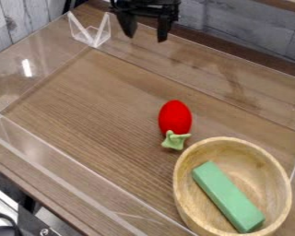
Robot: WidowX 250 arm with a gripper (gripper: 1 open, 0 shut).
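My gripper (147, 26) is at the top centre of the view, raised at the back of the table, dark and small; it is open, as far as the dark shape shows two spread fingers. A red plush object with a pale green end (175, 120) lies near the middle right of the wooden table. A pale wooden bowl (191, 198) at the bottom right holds a long green block (228, 196).
A clear plastic object (88, 29) stands at the back left. The left and middle of the table (82, 111) are bare. Dark cables show at the bottom left corner.
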